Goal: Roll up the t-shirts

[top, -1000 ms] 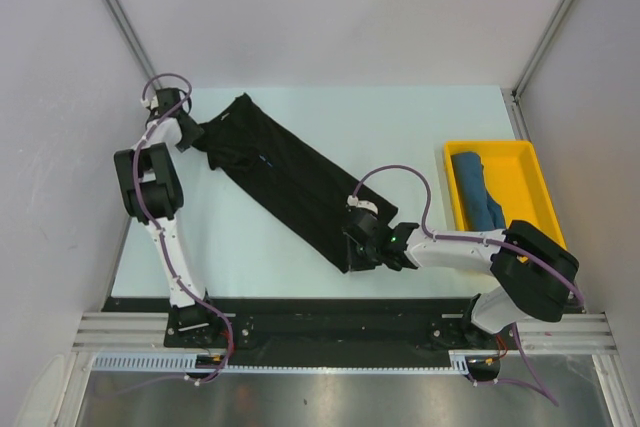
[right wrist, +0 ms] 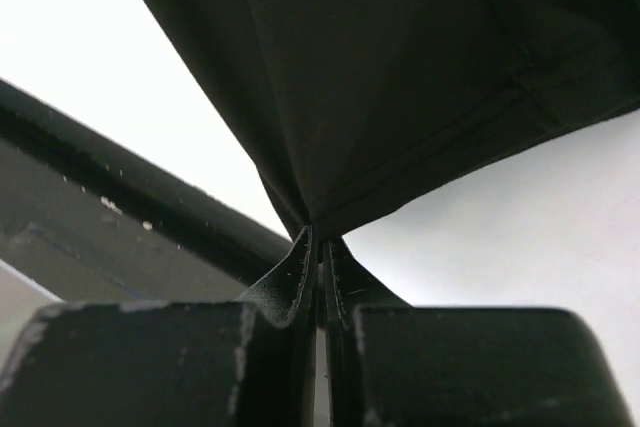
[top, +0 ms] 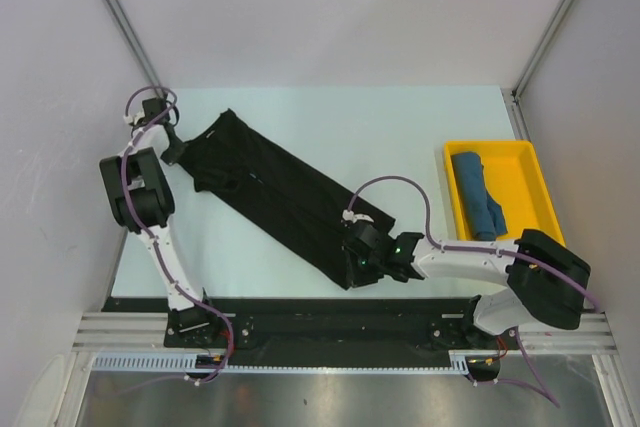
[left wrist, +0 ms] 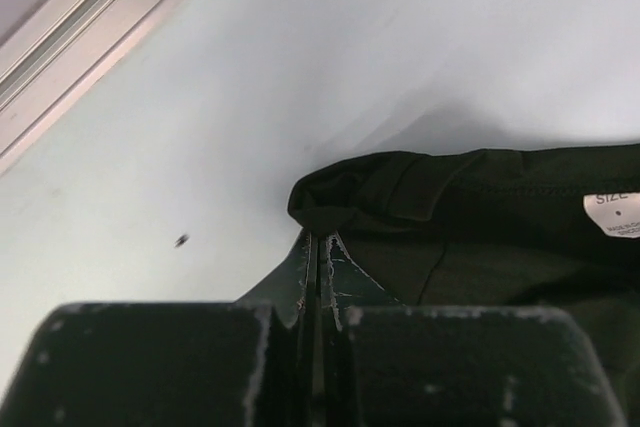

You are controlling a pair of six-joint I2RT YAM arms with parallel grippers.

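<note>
A black t-shirt (top: pixel 290 182) lies stretched diagonally over the white table, from the far left down to the front middle. At its far-left end my left gripper (top: pixel 180 153) is shut on the collar region; in the left wrist view the folded edge (left wrist: pixel 400 182) meets the closed fingertips, with a white size label (left wrist: pixel 615 212) to the right. My right gripper (top: pixel 349 282) is shut on the shirt's near corner. In the right wrist view that corner of cloth (right wrist: pixel 400 97) narrows to a point between the fingertips.
A yellow bin (top: pixel 530 187) at the right holds a rolled dark blue garment (top: pixel 477 195). Bare white table (top: pixel 430 127) spreads behind the shirt. The dark front edge (top: pixel 300 317) lies close to my right gripper.
Both ends of the shirt have shifted with my grippers: the left one went left and toward the front, the right one slightly toward the front. Both grippers stay shut on the cloth.
</note>
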